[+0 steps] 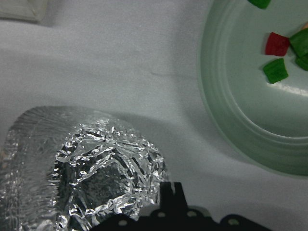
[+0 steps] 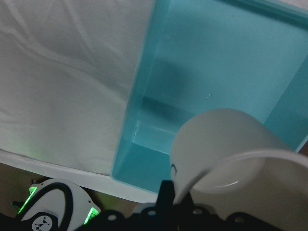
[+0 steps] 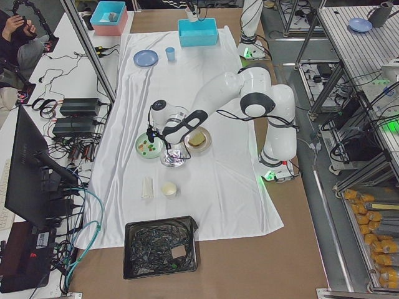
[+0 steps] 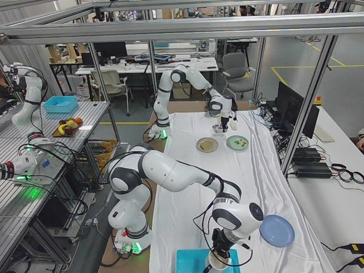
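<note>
My left gripper holds a crumpled foil dish [image 1: 96, 178] by the rim, beside a green plate [image 1: 245, 120] with red and green pieces; its fingertips look close together. A yellow item sits on a tan plate [image 3: 197, 139] nearby. At the other end, my right gripper is shut on the rim of a white mug [image 2: 216, 134], held over a turquoise bin [image 2: 159, 82].
A blue plate [image 3: 146, 58] and blue cup [image 3: 171, 54] stand near the bin. A pale cup [image 3: 169, 189], a wrapped item [image 3: 147, 187] and a black tray [image 3: 131, 249] lie at the near end.
</note>
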